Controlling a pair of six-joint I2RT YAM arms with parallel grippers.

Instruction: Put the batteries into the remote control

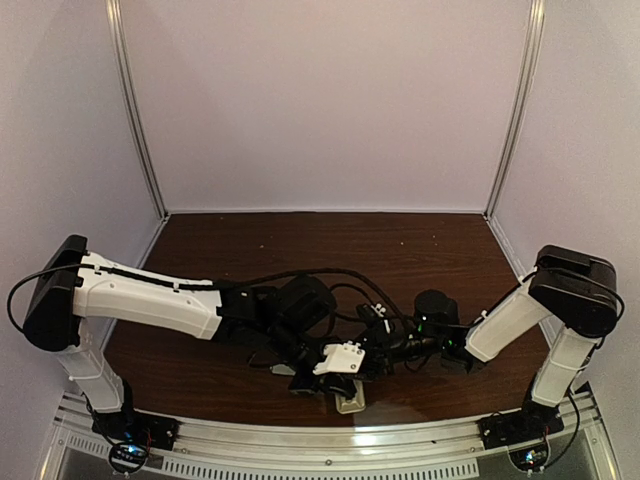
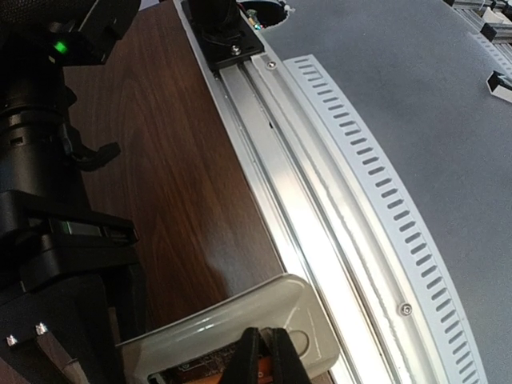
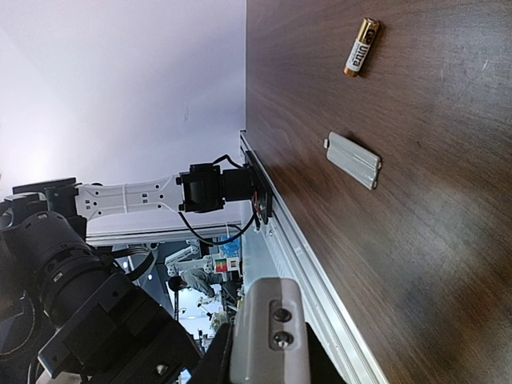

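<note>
The pale remote [image 1: 350, 400] is held low over the table's front edge, largely hidden by both grippers. In the left wrist view its open back [image 2: 224, 328] shows a compartment with an orange battery partly visible under the fingertips of my left gripper, which is shut on it. My right gripper is shut on the remote, whose end fills the bottom of the right wrist view. The loose battery cover [image 3: 352, 160] and a gold and silver battery [image 3: 360, 48] lie apart on the table.
The aluminium rail [image 1: 330, 435] runs along the front edge. The back of the wooden table [image 1: 320, 240] is clear; both arms crowd the front middle.
</note>
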